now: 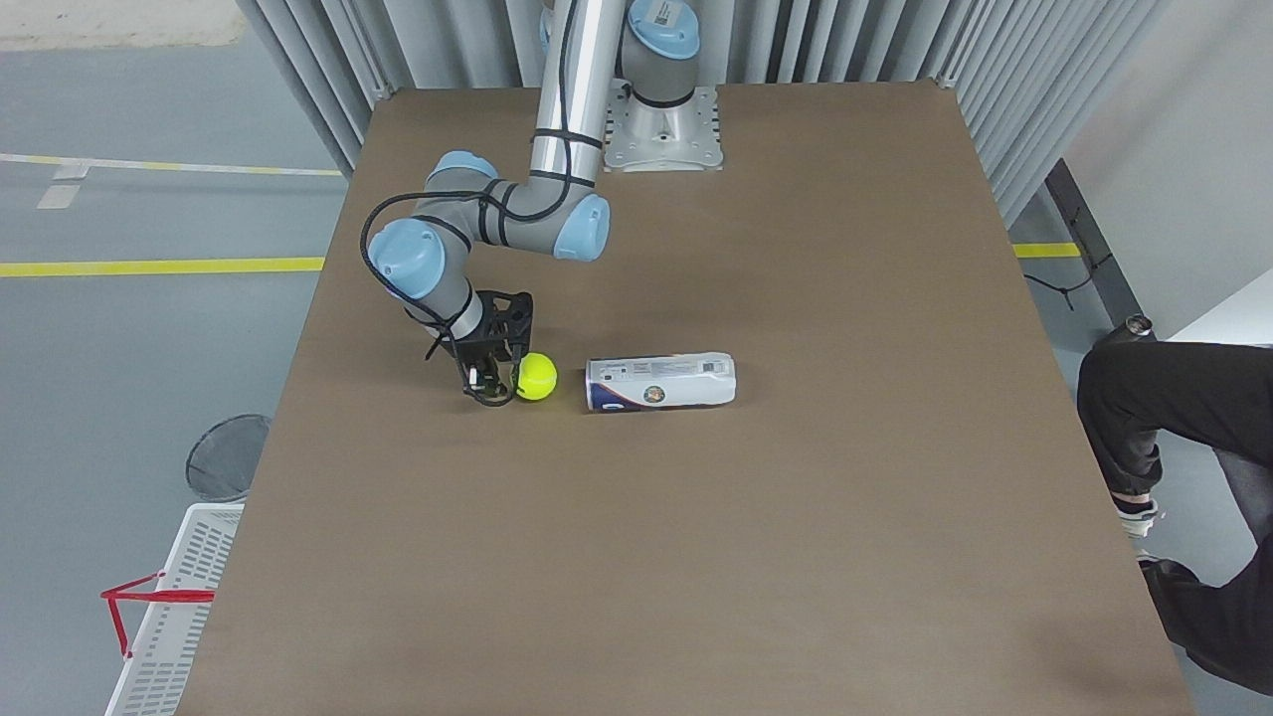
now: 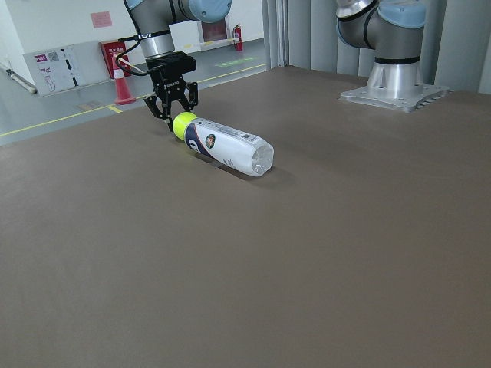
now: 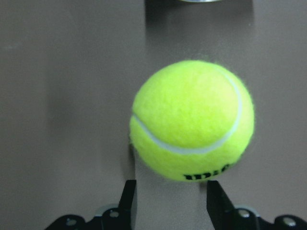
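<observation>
A yellow-green tennis ball (image 1: 536,376) lies on the brown table just left of a white cylindrical canister (image 1: 659,381), which lies on its side with a blue label end. In the left view the canister (image 2: 230,146) partly sits in front of the ball (image 2: 182,123). My black gripper (image 1: 495,364) is low at the ball's left side. In the wrist view the ball (image 3: 192,120) is just beyond my two fingertips (image 3: 127,201), which stand apart with bare table between them.
The table (image 1: 692,549) is otherwise clear. The robot's base (image 1: 663,141) is at the back. Beyond the edges are a white basket (image 1: 167,644) and a round bin (image 1: 227,453) at left and a person's legs (image 1: 1182,406) at right.
</observation>
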